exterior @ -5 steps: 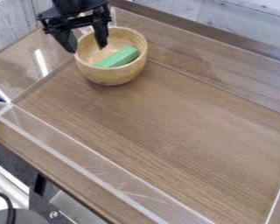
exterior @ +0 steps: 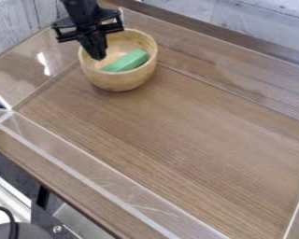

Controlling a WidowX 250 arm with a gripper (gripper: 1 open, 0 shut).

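Observation:
A round light wooden bowl (exterior: 119, 80) sits at the upper left of the wooden table, with a green elongated piece (exterior: 126, 60) inside it. The black gripper (exterior: 98, 52) hangs over the bowl's left part, its tip low inside or just at the rim, left of the green piece. Its fingers are small and dark; nothing clearly shows between them.
The table is bare to the right and in front of the bowl. A pale wall runs along the back. At the lower left lie the table's edge and some dark cables.
The gripper has moved over the bowl's left part, and its fingers have drawn closer together. The bowl and green piece look unmoved.

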